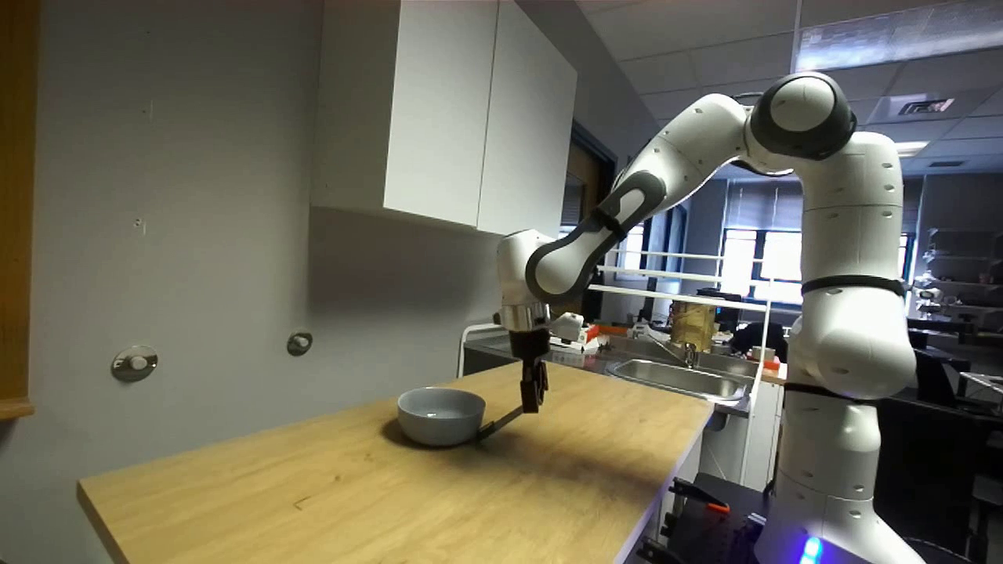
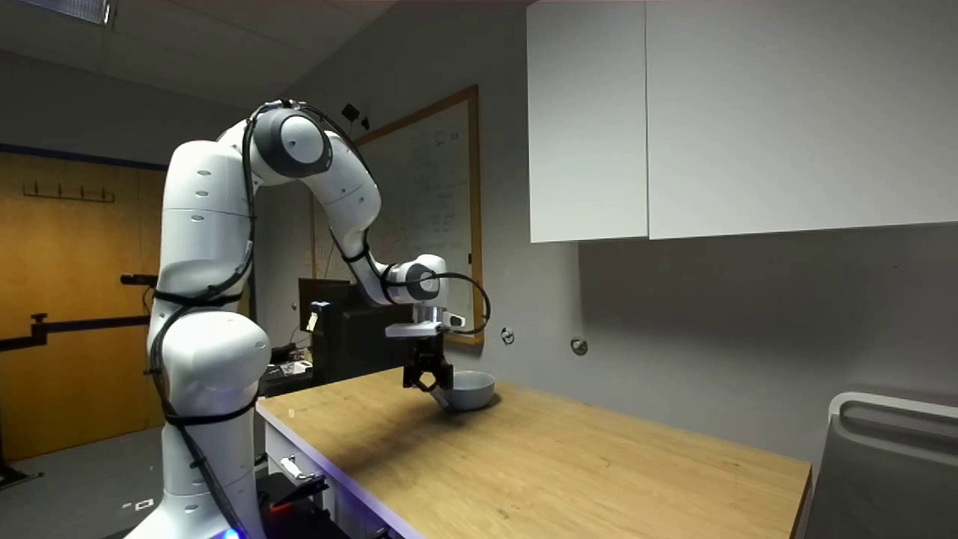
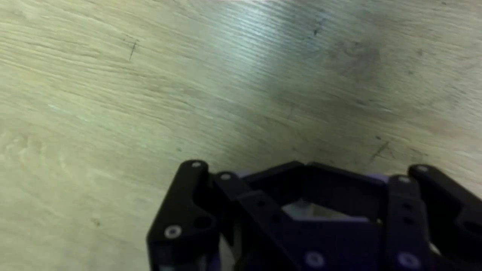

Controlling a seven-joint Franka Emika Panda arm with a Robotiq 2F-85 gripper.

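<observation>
My gripper is shut, its black fingertips meeting with nothing showing between them in the wrist view. It points down over the wooden table, close to the grey bowl (image 1: 441, 417). From beside the fingers, a thin dark strip (image 1: 500, 423) slants toward the foot of the bowl. In exterior view 2, part of that strip (image 2: 439, 396) shows between the gripper and the bowl (image 2: 471, 391). I cannot tell whether the fingers pinch it or it only lies near them. The bowl stands upright; the part of its inside that shows is bare.
The table (image 1: 310, 489) is clear in front of and to the left of the bowl. A white wall cabinet (image 1: 451, 113) hangs above the back of the table. Beyond its far end is a metal sink (image 1: 682, 379).
</observation>
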